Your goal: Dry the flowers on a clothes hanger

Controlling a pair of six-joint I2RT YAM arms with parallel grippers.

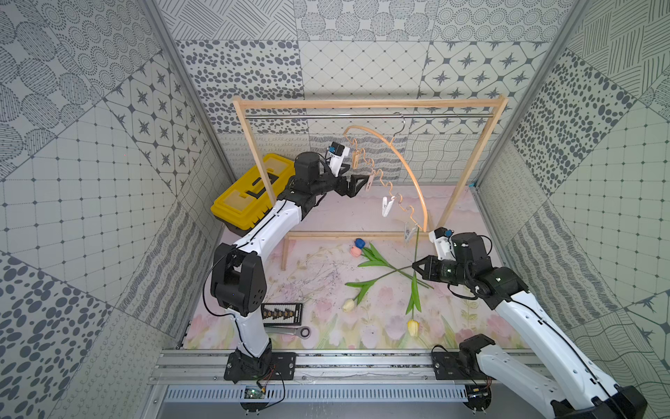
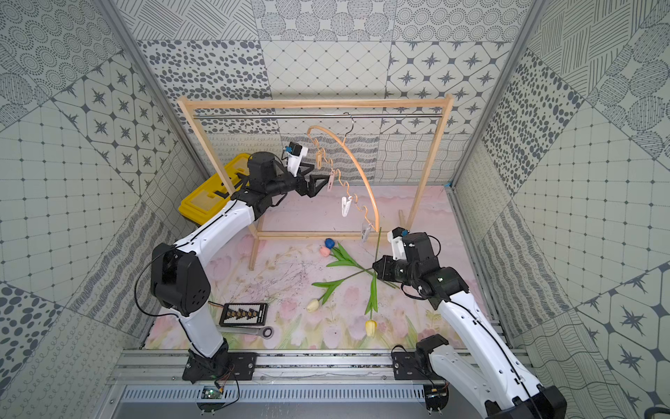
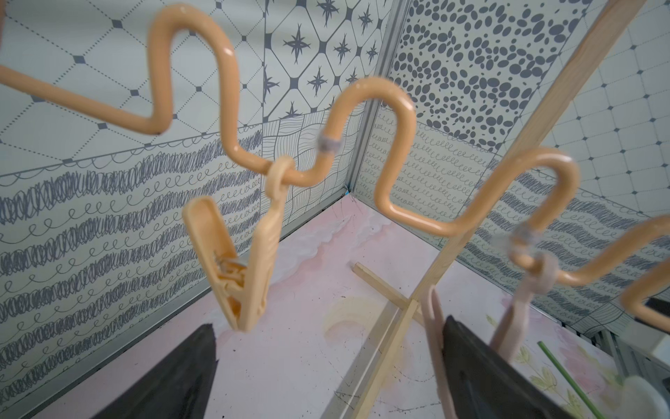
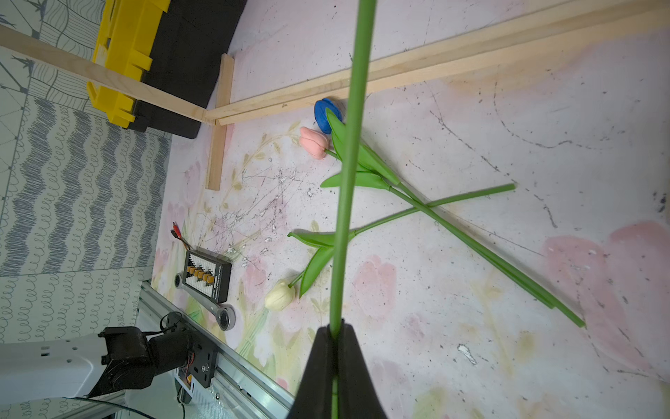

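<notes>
My right gripper (image 1: 417,267) is shut on the green stem (image 4: 347,167) of a yellow tulip, whose bloom (image 1: 412,327) hangs toward the front. The stem's free end reaches up near the grey clothespin (image 1: 409,232) at the hanger's near end. The orange hanger (image 1: 405,164) hangs slanted from the rail, carrying wooden (image 3: 240,272), pink (image 1: 370,182) and white (image 1: 387,206) clothespins too. My left gripper (image 1: 357,175) stands open by the pink pin; in the left wrist view that pin overlaps the right-hand finger (image 3: 488,377). A blue tulip (image 4: 326,115), pink tulip (image 4: 313,141) and white tulip (image 4: 280,296) lie on the table.
The wooden rack (image 1: 370,104) spans the table, its low bar (image 1: 328,235) behind the flowers. A yellow toolbox (image 1: 252,192) sits back left. In front lie a black charging board and a wrench (image 1: 286,331). Centre-left table is clear.
</notes>
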